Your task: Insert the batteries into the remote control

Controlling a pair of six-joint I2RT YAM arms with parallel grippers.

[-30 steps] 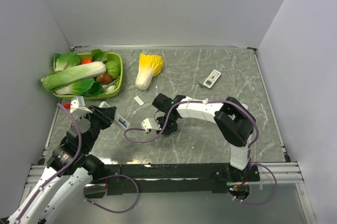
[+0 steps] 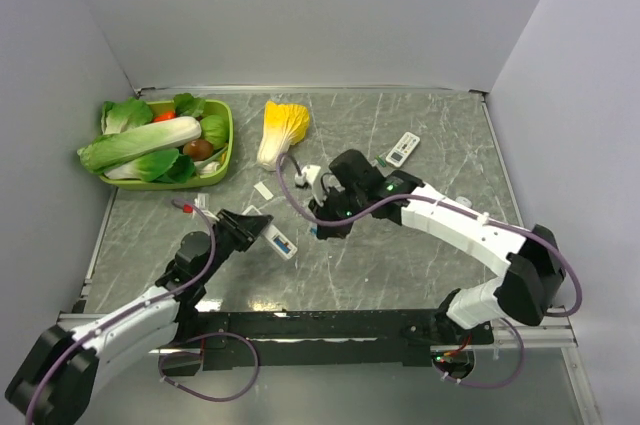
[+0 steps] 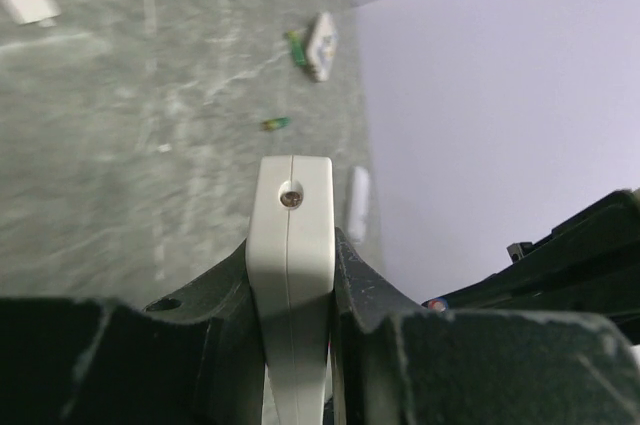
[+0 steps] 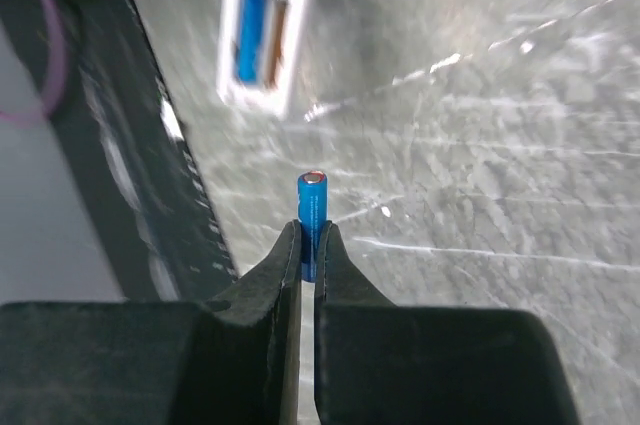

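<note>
In the top view my left gripper (image 2: pixel 250 224) holds a white remote (image 2: pixel 278 240) at the front left, battery compartment facing up. In the left wrist view its fingers are shut on the remote's pale end (image 3: pixel 290 245). In the right wrist view the remote's compartment (image 4: pixel 258 40) shows a blue battery and a bare copper-coloured slot beside it. My right gripper, right of the remote in the top view, is shut on an upright blue battery (image 4: pixel 312 200), below the compartment in that wrist view.
A green basket of vegetables (image 2: pixel 220 170), a yellow-leaved cabbage (image 2: pixel 283 130) and a small white card (image 2: pixel 263 190) lie left and behind. A second white device (image 2: pixel 402 149) lies at back right. The middle front counter is mostly clear.
My left gripper has moved right with the remote. My right arm has risen and shifted right and back, with the battery now lifted in its gripper.
</note>
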